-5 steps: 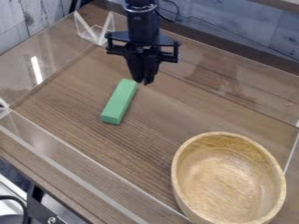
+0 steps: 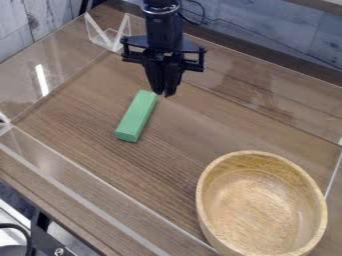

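Observation:
A green rectangular block (image 2: 136, 115) lies flat on the wooden table (image 2: 80, 160), left of centre. Above it and slightly to its right is my black gripper (image 2: 162, 80), pointing down at the upper middle of the view, apart from the block. Whether its fingers are open or shut is hard to make out. A large beige bowl (image 2: 259, 205) sits at the lower right.
Bare wood fills the middle and right of the table. A white piece of clear plastic or mount shows at the left edge, and a dark cable lies at the lower left corner.

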